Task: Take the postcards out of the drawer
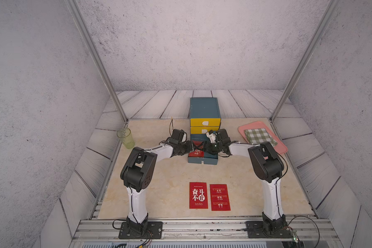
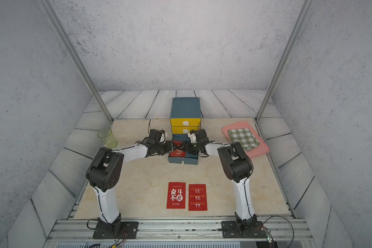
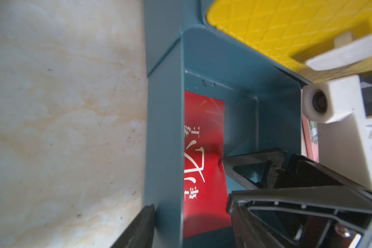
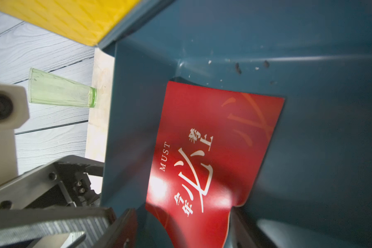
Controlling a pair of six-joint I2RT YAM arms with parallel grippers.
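Note:
The lowest drawer (image 1: 202,162) of the blue-and-yellow cabinet (image 1: 204,108) is pulled out. A red postcard (image 4: 210,140) lies in its left part, its near end bent where fingertips meet it. My left gripper is open at the drawer's left wall, which stands between its fingers in the left wrist view. My right gripper is open inside the drawer over the postcard's near end, a finger at the card's edge. Two more red postcards (image 1: 198,195) lie on the front of the table.
A green glass (image 1: 125,138) stands at the left. A pink tray (image 1: 281,146) with a checked cloth (image 1: 258,136) is at the right. The table (image 1: 161,181) is clear between the drawer and the arms' bases, apart from the two cards.

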